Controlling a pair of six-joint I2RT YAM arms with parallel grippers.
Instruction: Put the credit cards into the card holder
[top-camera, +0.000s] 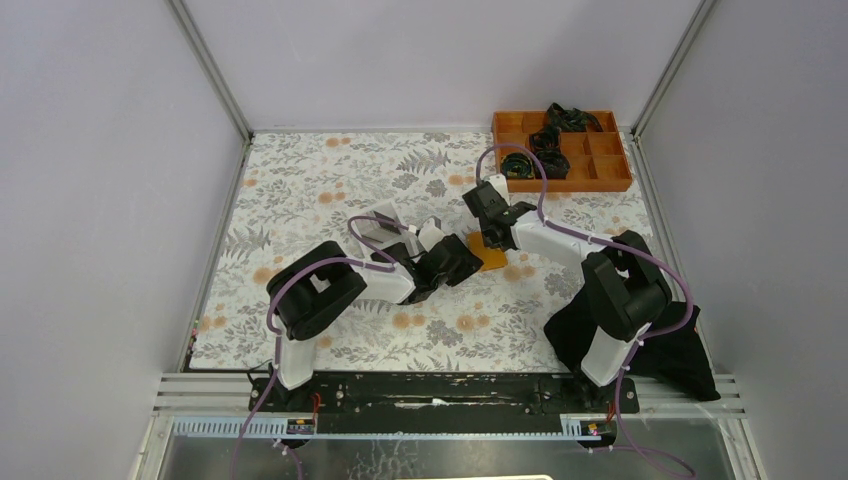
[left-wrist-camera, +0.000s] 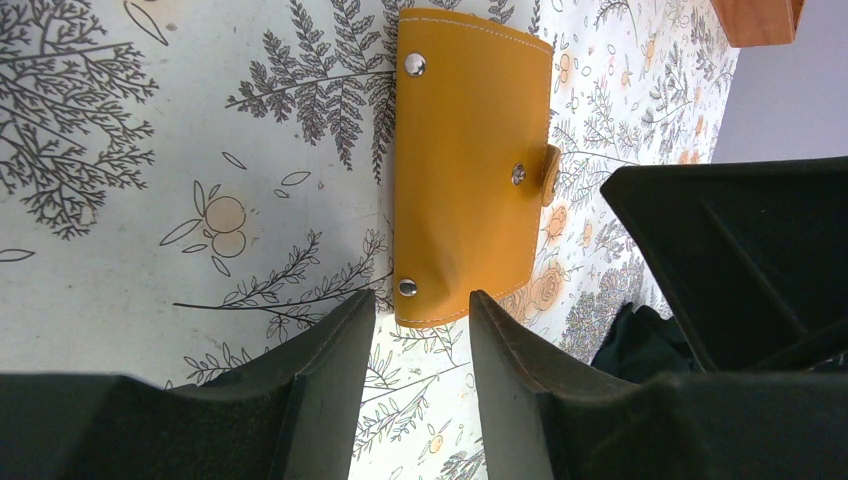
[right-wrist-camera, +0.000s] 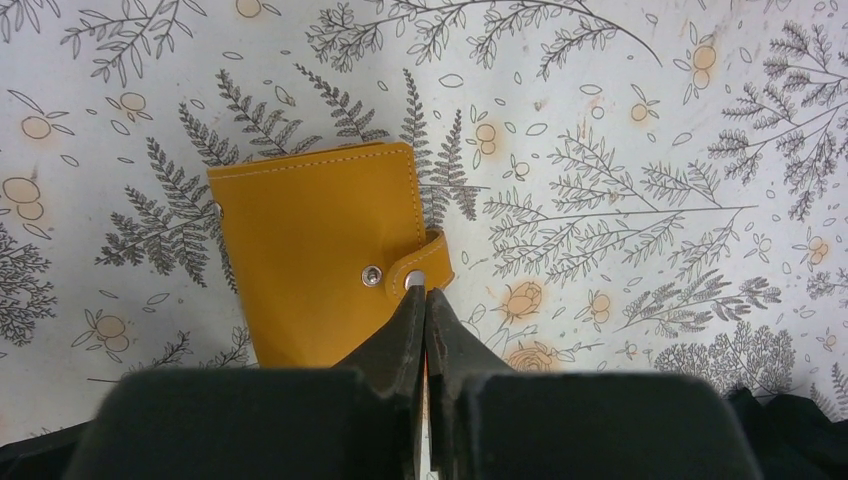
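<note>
The orange leather card holder (top-camera: 488, 258) lies on the floral mat, its snap tab at one side; in the left wrist view the holder (left-wrist-camera: 465, 160) looks closed. My left gripper is open, fingertips just beside the holder's near edge, nothing between them. My right gripper hangs over the holder (right-wrist-camera: 300, 250) at its tab (right-wrist-camera: 435, 260), fingertips close together with nothing visible between them. The pale object behind the left arm is partly hidden.
A wooden compartment tray (top-camera: 610, 170) with dark coiled items stands at the back right. A black cloth (top-camera: 680, 350) lies at the front right. The left and back-left of the mat are mostly clear.
</note>
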